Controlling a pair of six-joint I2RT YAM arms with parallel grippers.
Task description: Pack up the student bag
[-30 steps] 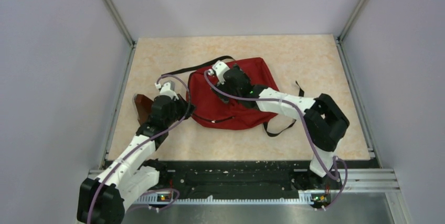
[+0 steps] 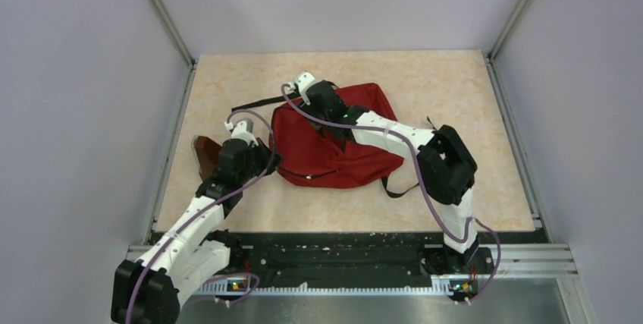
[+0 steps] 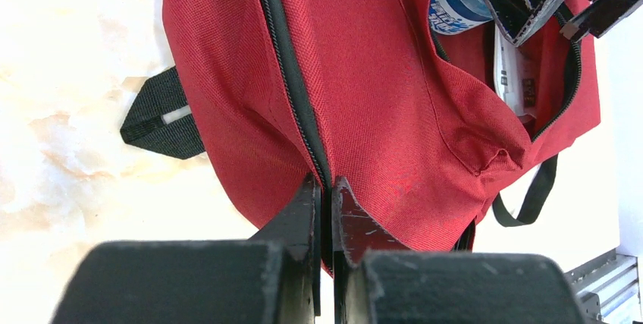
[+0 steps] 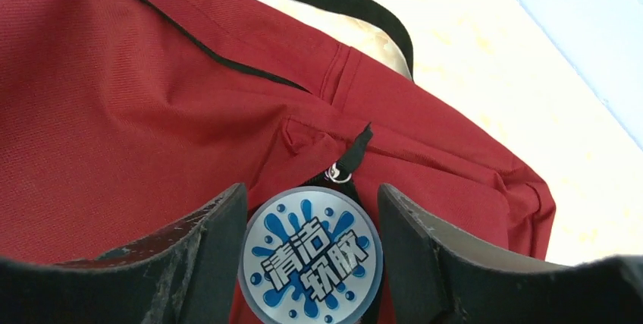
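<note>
The red bag (image 2: 364, 165) lies in the middle of the table with its opening showing. My left gripper is shut on the bag's zipper edge (image 3: 292, 73) at its left side. A bottle with a round white-and-blue lid stands inside the bag; its blue-and-white side (image 3: 455, 5) shows in the left wrist view. Over the bag, my right gripper is open, and its fingers (image 4: 220, 225) appear on either side of the lid. From the left wrist view, those fingers look apart from the bottle. A white item (image 3: 514, 73) also lies inside the bag.
A brown object (image 2: 205, 155) stands left of the bag, partly hidden by the left arm. Black straps (image 2: 261, 102) lie around the bag. Bare table (image 2: 455, 89) lies to the right and along the front.
The right arm has swung left over the bag, and its gripper now sits farther left. The left arm and the bag look unmoved.
</note>
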